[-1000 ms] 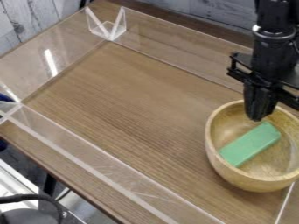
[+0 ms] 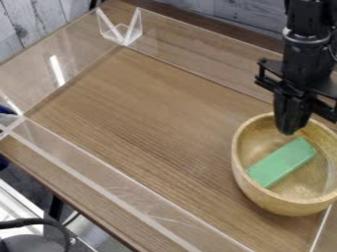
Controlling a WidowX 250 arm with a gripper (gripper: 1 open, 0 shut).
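Observation:
A round wooden bowl (image 2: 247,185) sits at the right of the wooden tray, holding a green rectangular block (image 2: 279,163). My black gripper (image 2: 287,126) hangs from the upper right over the bowl's back part, its tips low near the back rim. It looks shut; I see nothing held in it.
The wooden tray floor (image 2: 132,118) is clear at the left and middle. A clear angular bracket (image 2: 120,29) is at the back left. Tray walls bound the top and left, and black cables lie at the lower left corner.
The gripper has shifted very slightly to the left. The bowl and block look unchanged.

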